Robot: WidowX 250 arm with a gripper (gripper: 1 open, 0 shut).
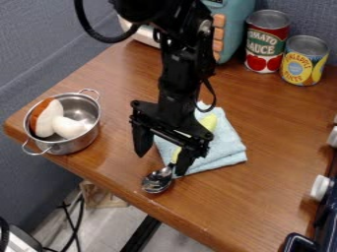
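Note:
The black gripper is low over the wooden table, near a light blue cloth with something yellow on it, partly hidden by the arm. Below the fingers a shiny metal spoon or ladle lies on the bare wood, its upper end reaching to the gripper. I cannot tell whether the fingers are closed on it. To the left stands a steel pot holding white egg-shaped objects and an orange-brown one.
A tomato can and a yellow can stand at the back right, beside a teal appliance. A dark appliance lines the right edge. The table's middle right is clear.

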